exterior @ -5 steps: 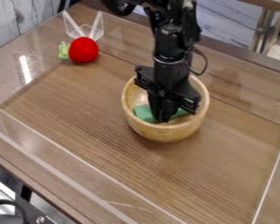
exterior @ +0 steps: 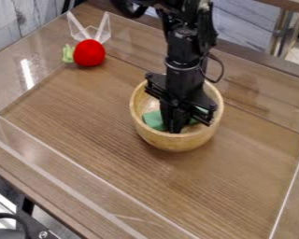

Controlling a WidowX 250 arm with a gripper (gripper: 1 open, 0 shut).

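The black arm reaches down from the top into a tan wooden bowl [exterior: 177, 141] on the table [exterior: 78, 121]. My gripper [exterior: 177, 123] is low inside the bowl, over a green object [exterior: 153, 119] that is partly hidden behind it. The fingertips are dark and hard to make out; the gripper looks shut, and I cannot see whether anything is between them.
A red ball-like object [exterior: 90, 53] with a small green piece beside it sits at the back left, near a white translucent item. The left and front of the table are otherwise clear.
My gripper has shifted slightly within the bowl and still covers part of the green object. The bowl's visible position is nearly unchanged.
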